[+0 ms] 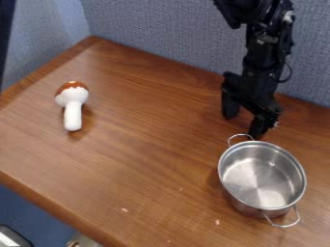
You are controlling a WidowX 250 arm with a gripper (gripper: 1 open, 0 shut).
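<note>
The black robot gripper [248,114] hangs low over the back right of the wooden table, just behind a steel pot [261,178] with two wire handles. I cannot tell whether it is open or shut, or whether anything is between its dark fingers. A toy mushroom [72,104] with a reddish-brown and white cap and a white stem lies on the left side of the table.
The table [154,145] is clear across its middle. A grey padded wall [154,34] runs along the back. The table's front left edge drops to a blue surface at the lower left.
</note>
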